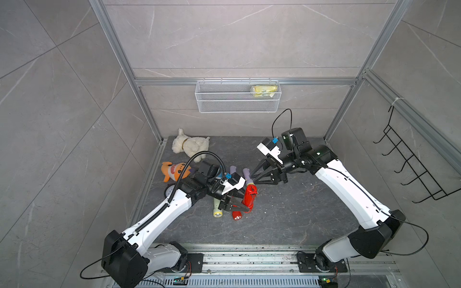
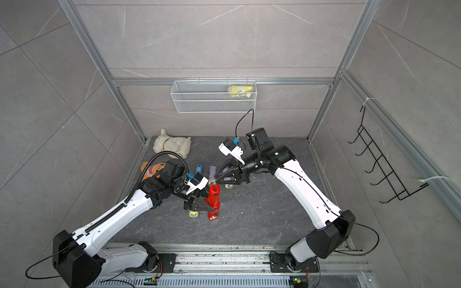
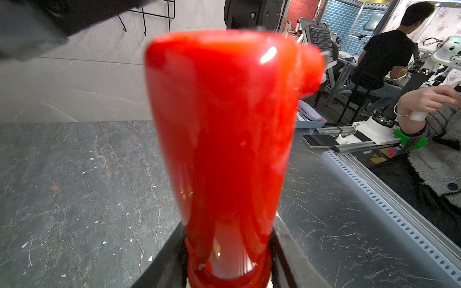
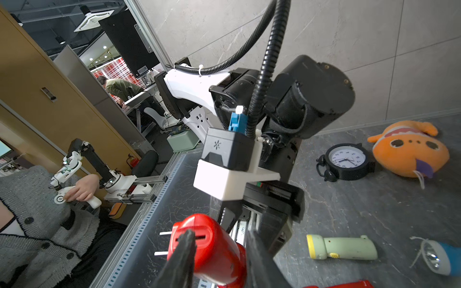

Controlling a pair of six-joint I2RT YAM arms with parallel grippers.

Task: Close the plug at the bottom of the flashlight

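Observation:
A red flashlight [image 1: 249, 195] is held upright in my left gripper, which is shut on its lower part. Its upper end, with a slot and two pale prongs sticking out sideways, faces my right wrist camera, where the red body [image 4: 211, 249] sits just beyond the fingertips. My right gripper is part open above and to the right of it, its fingertips near that end; whether they touch cannot be told.
A green flashlight [image 4: 342, 247], a blue one [image 4: 451, 259], another red one [image 1: 237, 215], lilac items, a black clock [image 4: 346, 161], an orange plush [image 4: 410, 148] and a white plush [image 1: 189, 144] lie around. The table's right side is clear.

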